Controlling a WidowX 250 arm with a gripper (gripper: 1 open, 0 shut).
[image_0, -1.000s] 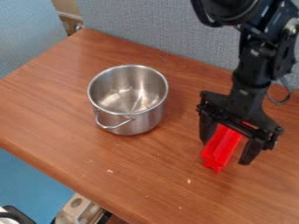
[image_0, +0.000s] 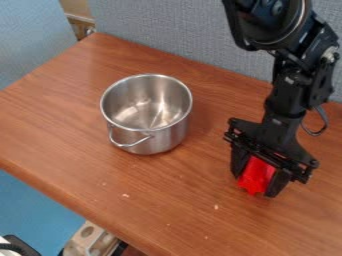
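A red object (image_0: 255, 178) lies on the wooden table at the right, largely covered by my black gripper (image_0: 269, 166), which is down over it. The fingers are around the red object; whether they press on it cannot be told. A steel pot (image_0: 146, 113) with a handle stands to the left, apart from the gripper.
The wooden table (image_0: 67, 120) is bare left of the pot and in front. Grey padded walls line the back and left. Blue floor and some fittings show beyond the front-left edge.
The gripper's fingers have drawn closer together around the red object, which is now more hidden beneath them.
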